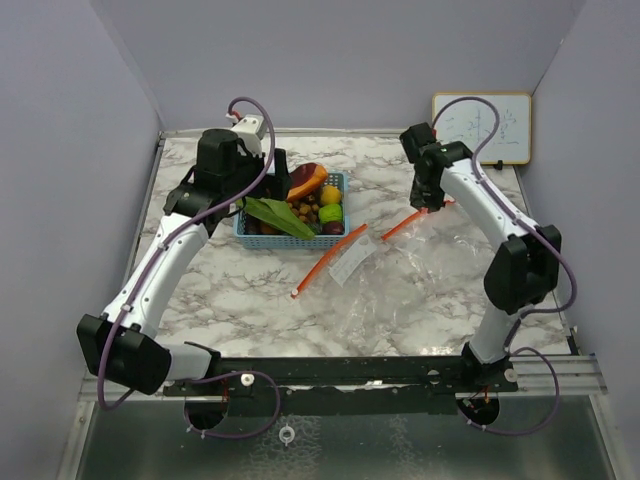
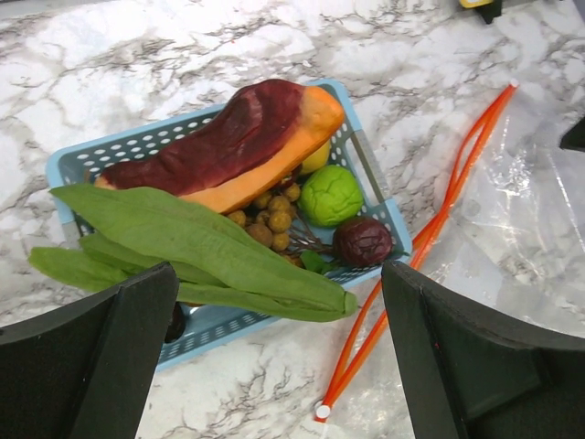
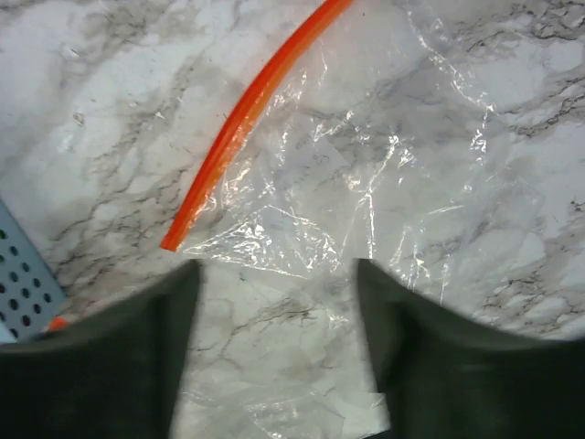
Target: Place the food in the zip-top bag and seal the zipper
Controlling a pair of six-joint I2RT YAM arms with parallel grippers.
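A blue basket [image 1: 292,241] of food holds green leaves [image 2: 228,265], a red-and-orange long item [image 2: 224,146], a green cabbage [image 2: 331,195], a dark round item [image 2: 363,240] and small brown balls. Two clear zip bags with orange zippers lie flat to its right: one [image 1: 360,290] nearer the front, one [image 3: 384,183] farther back. My left gripper stands open above the basket, empty. My right gripper hangs over the bags, its blurred fingers apart with nothing seen between them.
A whiteboard [image 1: 483,125] stands at the back right. Bare marble tabletop [image 1: 220,300] is free at the front left and along the back.
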